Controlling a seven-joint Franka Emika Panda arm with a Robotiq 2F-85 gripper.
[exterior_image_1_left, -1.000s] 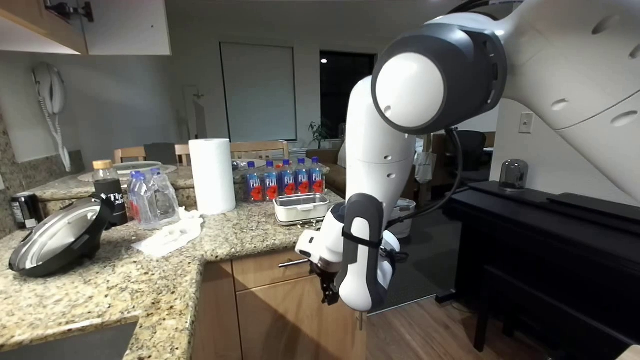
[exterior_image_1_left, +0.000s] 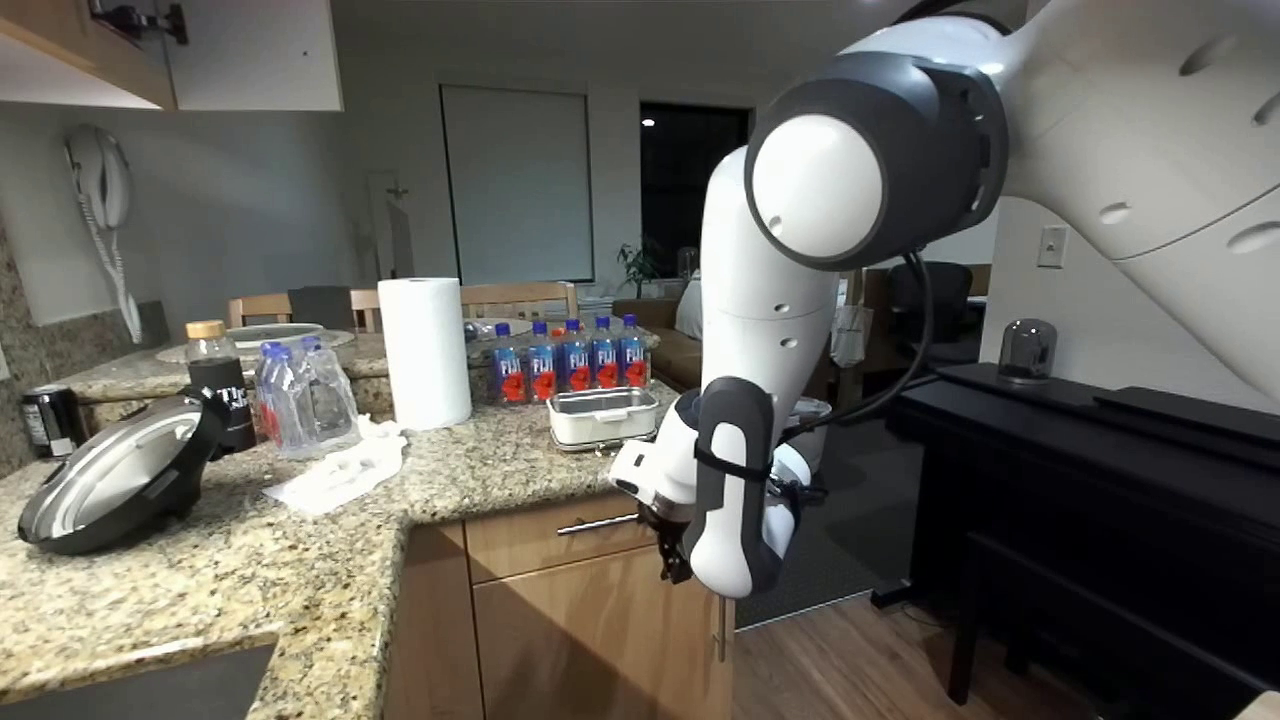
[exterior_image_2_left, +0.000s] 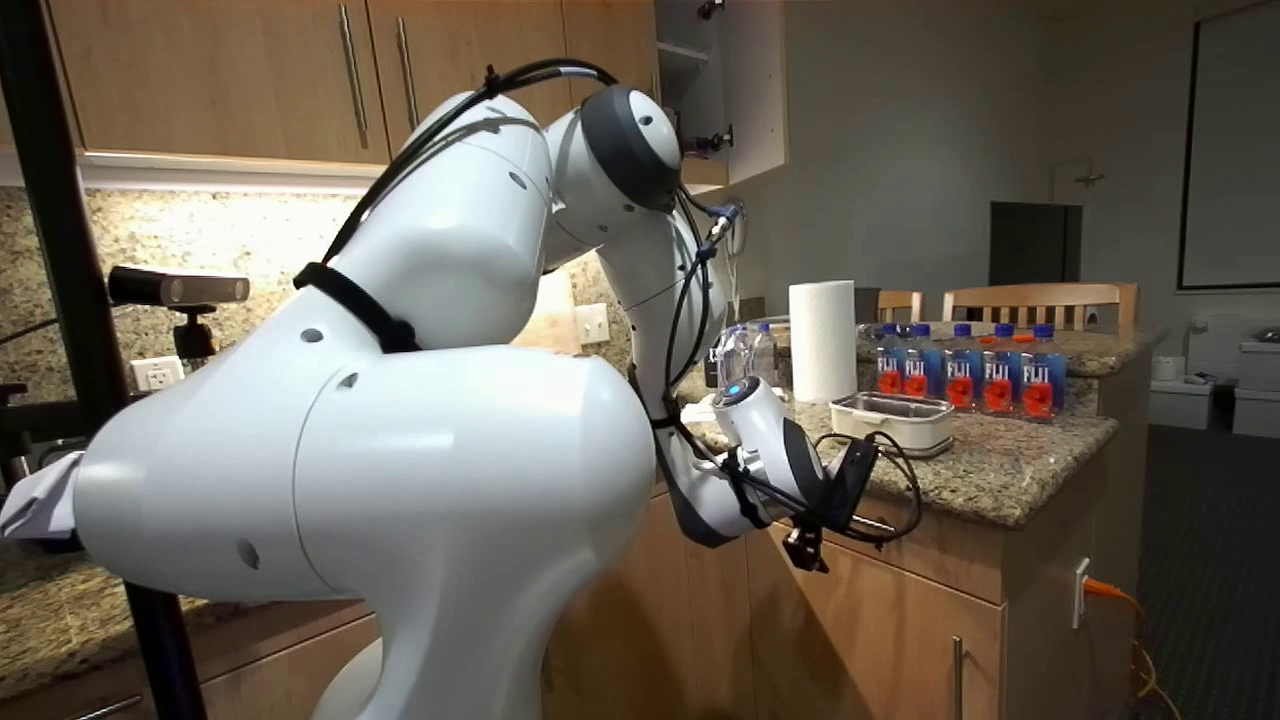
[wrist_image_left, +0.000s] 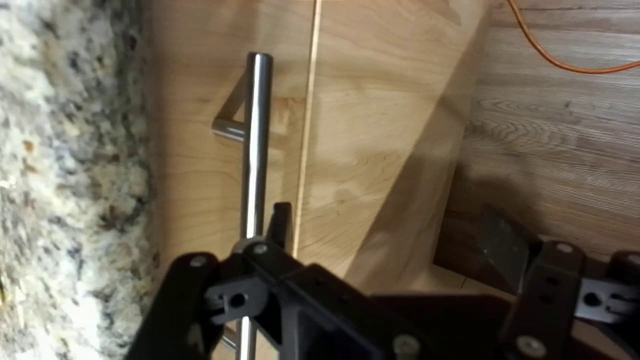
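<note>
In the wrist view my gripper is open, its fingers wide apart with nothing between them. The metal drawer handle (wrist_image_left: 256, 144) runs just left of the left finger (wrist_image_left: 282, 222), outside the gap; whether they touch I cannot tell. The other finger (wrist_image_left: 504, 246) is over the floor side. Exterior view 1 has the gripper (exterior_image_1_left: 674, 566) low in front of the cabinet, near the right end of the drawer handle (exterior_image_1_left: 596, 524). The drawer front (exterior_image_1_left: 510, 550) looks closed. From the other side, the gripper (exterior_image_2_left: 806, 552) hangs below the counter edge.
The granite counter (exterior_image_1_left: 480, 474) juts out over the drawer. On it stand a white lunch box (exterior_image_1_left: 603, 420), a paper towel roll (exterior_image_1_left: 425, 354) and several water bottles (exterior_image_1_left: 576, 360). A lower door has an upright handle (exterior_image_2_left: 957, 678). An orange cord (wrist_image_left: 558, 63) lies on the floor.
My gripper and forearm have risen a little and shifted slightly right in exterior view 1. The drawer and the things on the counter look unmoved.
</note>
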